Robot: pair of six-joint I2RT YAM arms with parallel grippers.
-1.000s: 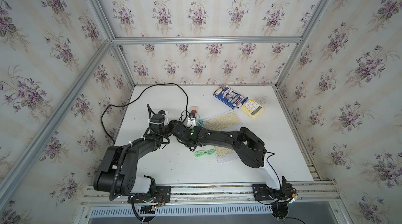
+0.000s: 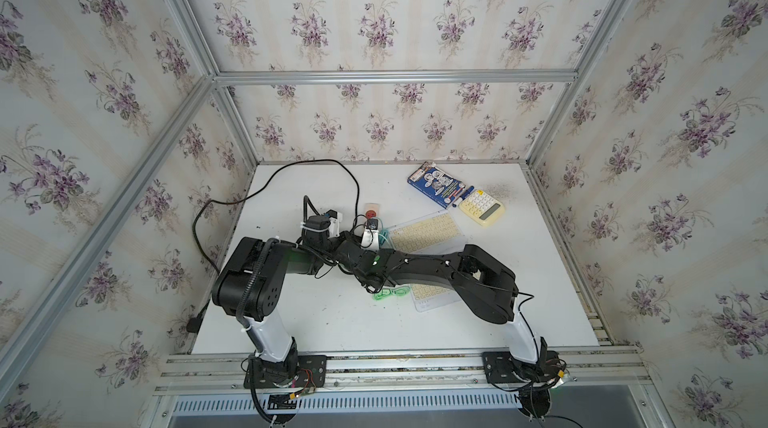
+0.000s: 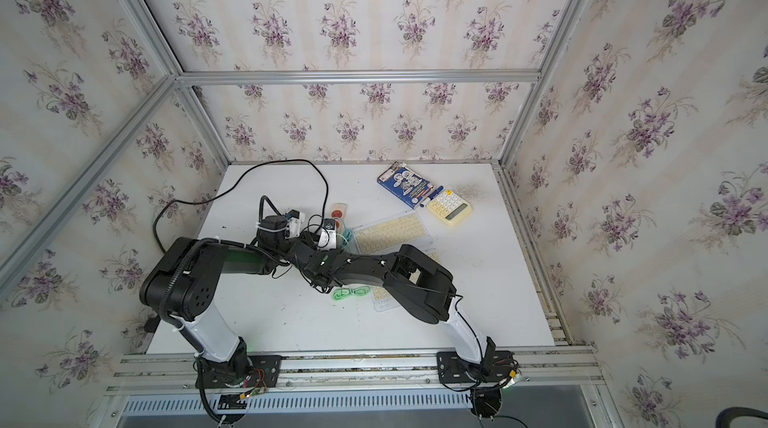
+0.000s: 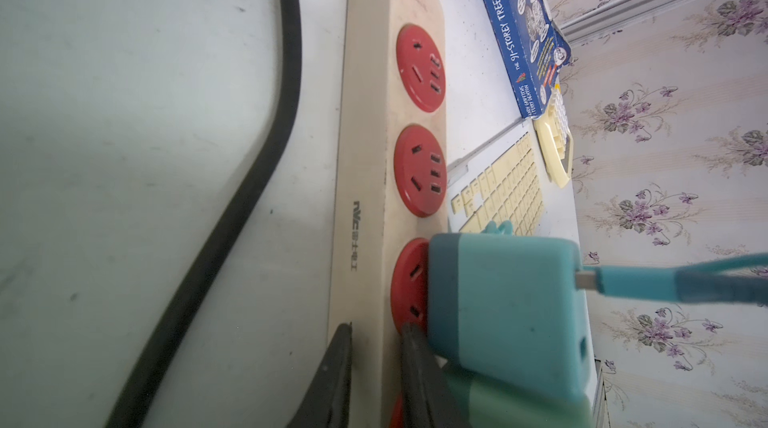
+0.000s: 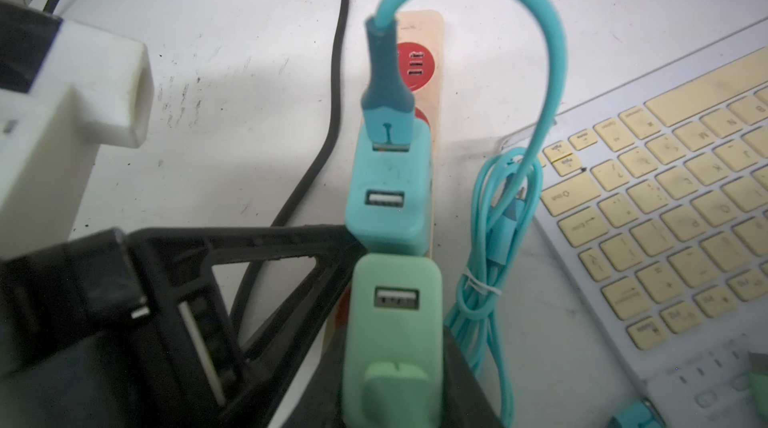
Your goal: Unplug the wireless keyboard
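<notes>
The cream power strip with red sockets carries a teal adapter, which has a teal cable in its upper port, and a green adapter beside it. The pale keyboard lies right of the strip; a teal plug shows at its lower edge. My left gripper stands open low at the strip, its fingertips on either side of the strip's edge in the left wrist view. My right gripper has its fingers on both sides of the green adapter; whether they press on it is hidden.
A black cable runs left of the strip. Green coiled cable lies in front. A blue book and yellow calculator sit at the back right. Both arms crowd together around the strip.
My left arm has moved right and forward, bringing its gripper closer to the strip and the right gripper. The right arm has shifted slightly to the right.
</notes>
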